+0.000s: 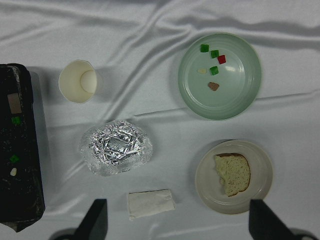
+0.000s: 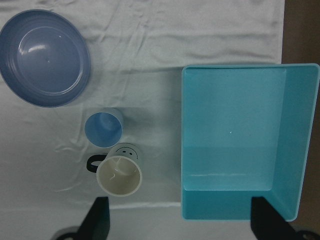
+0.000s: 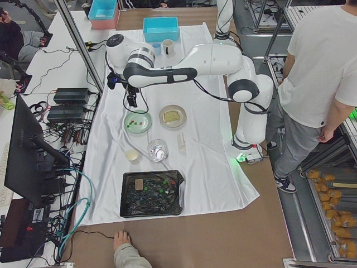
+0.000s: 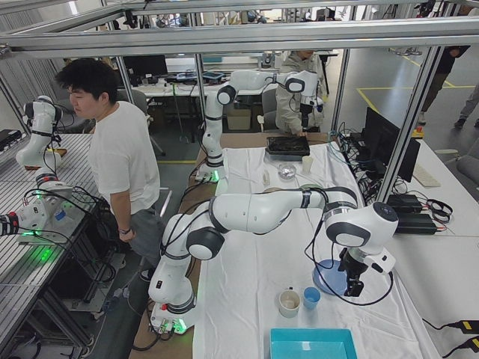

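My left gripper hangs open above a green plate (image 1: 230, 95) with small colored pieces, a beige plate (image 1: 210, 195) holding a bread slice (image 1: 235, 172), a white cup (image 1: 77, 80), a crumpled foil item (image 1: 115, 145) and a white folded strip (image 1: 150, 202). My right gripper hangs open over a blue plate (image 2: 45, 57), a blue cup (image 2: 103, 130), a mug (image 2: 119, 175) with a black handle and an empty cyan bin (image 2: 230, 130). Both have nothing between their fingers.
A black tray (image 3: 150, 204) with scattered small items lies at one end of the white cloth. A monitor and cables line one side of the table. A person stands on the other side, and a hand (image 3: 121, 240) rests near the tray's end.
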